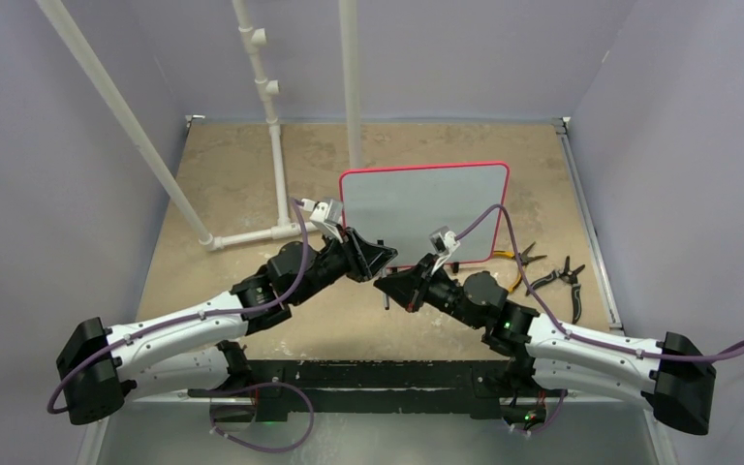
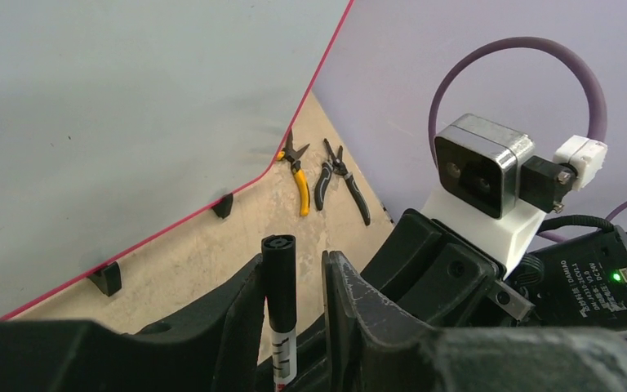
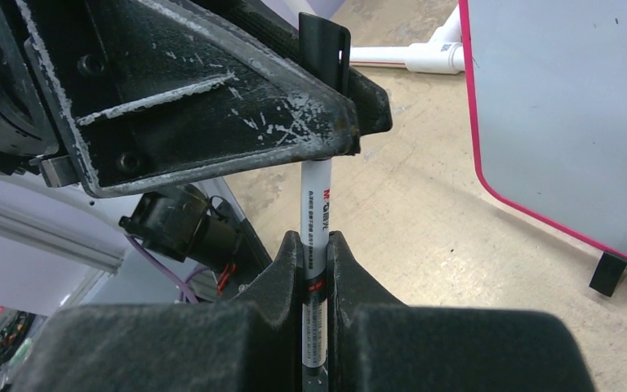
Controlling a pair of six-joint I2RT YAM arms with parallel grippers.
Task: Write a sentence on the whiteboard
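Note:
A white marker [image 3: 316,204] with a black cap [image 3: 320,49] stands about upright, and my right gripper is shut on its lower barrel. My left gripper is around the cap end, part open. In the left wrist view the cap [image 2: 279,278] lies against the left-hand finger, with a gap to the right-hand finger [image 2: 336,286]. From above, both grippers meet in front of the whiteboard [image 1: 426,213], whose grey surface has a red rim and shows no writing.
Yellow-handled pliers [image 1: 519,260] and black-handled pliers [image 1: 570,276] lie right of the board. White pipes [image 1: 279,174] stand at the back left. Small black feet [image 2: 106,279] support the board's lower edge. The tan table is bare at the front.

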